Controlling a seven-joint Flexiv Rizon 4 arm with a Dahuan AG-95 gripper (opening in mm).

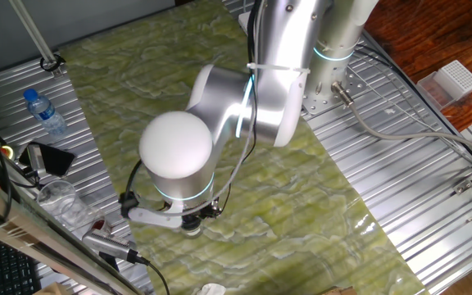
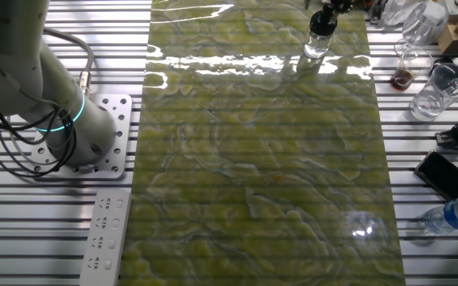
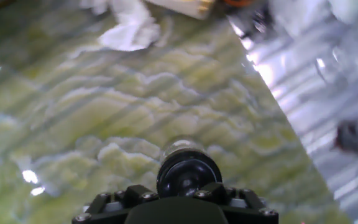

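A small clear bottle (image 2: pixel 318 44) with a black cap (image 2: pixel 322 21) stands upright at the far side of the green marbled mat (image 2: pixel 261 151) in exterior view 2. My gripper (image 2: pixel 339 6) is at the cap, partly cut off by the top edge. In the wrist view the round black cap (image 3: pixel 189 173) lies just ahead of my gripper, between its dark fingers. Whether they are shut on it or only around it cannot be told. Exterior view 1 shows the bottle (image 1: pixel 192 232) low under the wrist, mostly hidden by the arm.
Crumpled white tissue (image 3: pixel 129 28) lies on the mat beyond the bottle. Along the side rack are clear cups (image 2: pixel 440 91), a black phone (image 2: pixel 448 175) and a water bottle (image 2: pixel 456 213). A power strip (image 2: pixel 106 238) lies near the base. Most of the mat is bare.
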